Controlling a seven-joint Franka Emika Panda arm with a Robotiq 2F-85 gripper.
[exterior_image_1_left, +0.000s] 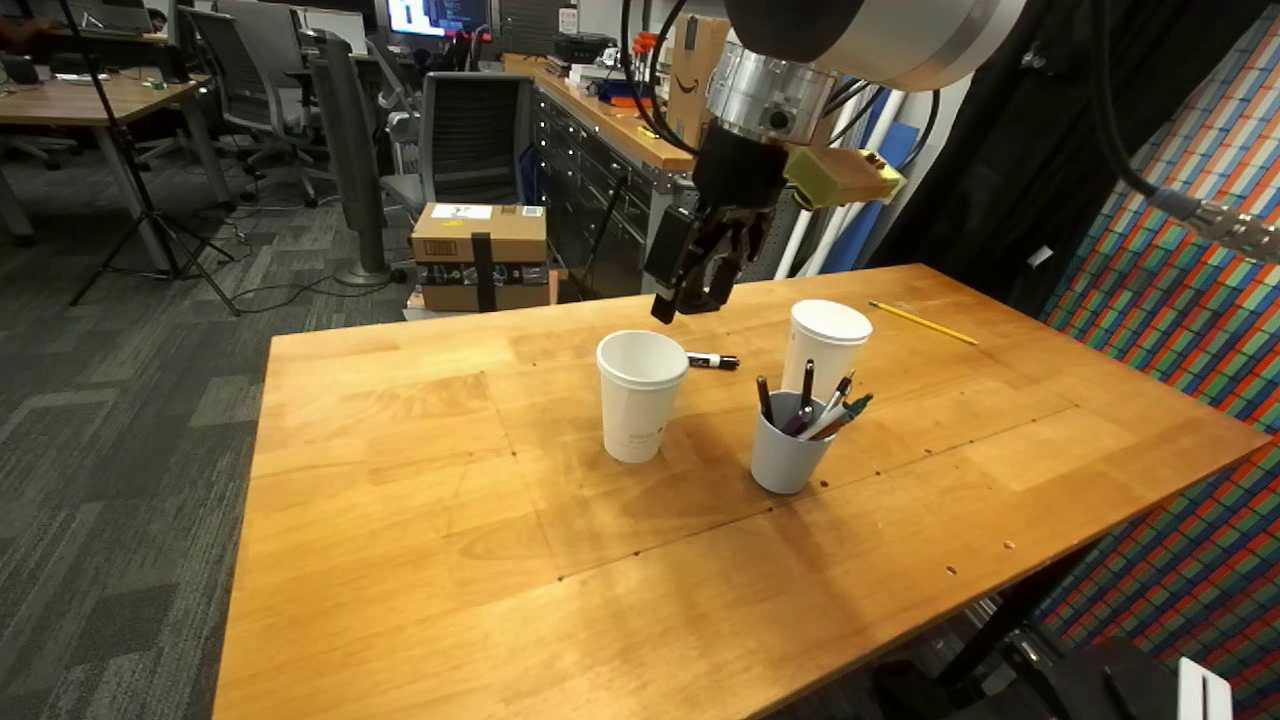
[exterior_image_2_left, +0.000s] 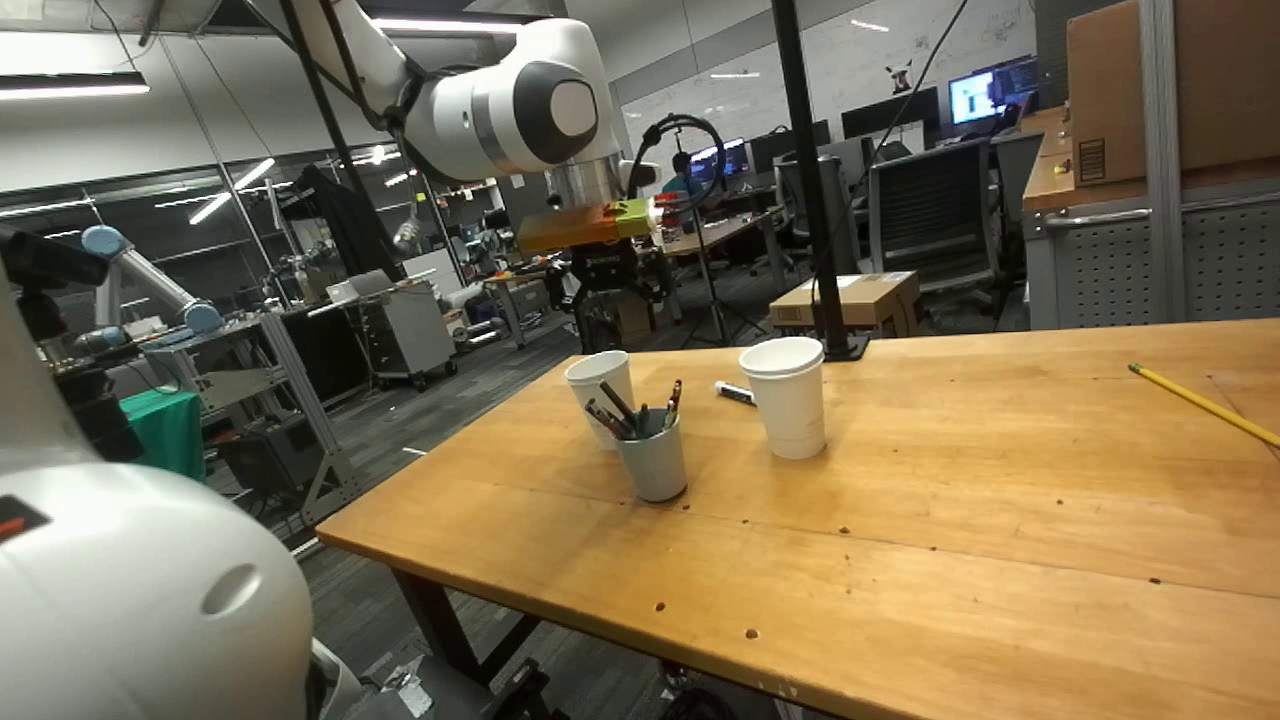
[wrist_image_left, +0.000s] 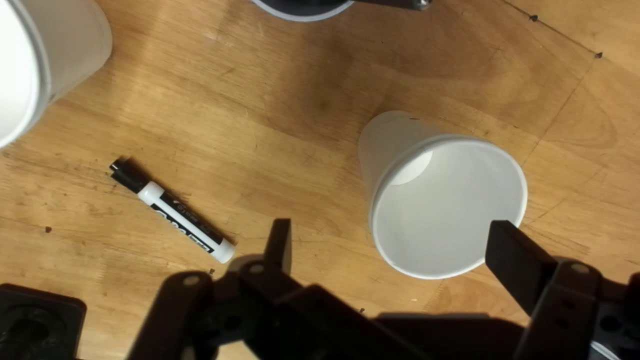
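My gripper is open above the table, its fingers wide apart and nothing between them. In the wrist view an upright white paper cup (wrist_image_left: 444, 210) lies below, its rim reaching toward the right finger (wrist_image_left: 519, 264). A black-and-white marker (wrist_image_left: 183, 219) rests on the wood to the left of the left finger. Exterior view 1 shows the same cup (exterior_image_1_left: 638, 402) standing empty, with the gripper (exterior_image_1_left: 690, 306) higher and behind it. A second white cup (exterior_image_1_left: 828, 342) stands farther right; exterior view 2 shows it (exterior_image_2_left: 786, 402) too.
A grey cup (exterior_image_1_left: 786, 462) full of pens stands between and in front of the two white cups. A yellow pencil (exterior_image_1_left: 924, 322) lies near the table's far right. The left and front of the wooden table (exterior_image_1_left: 396, 552) are clear.
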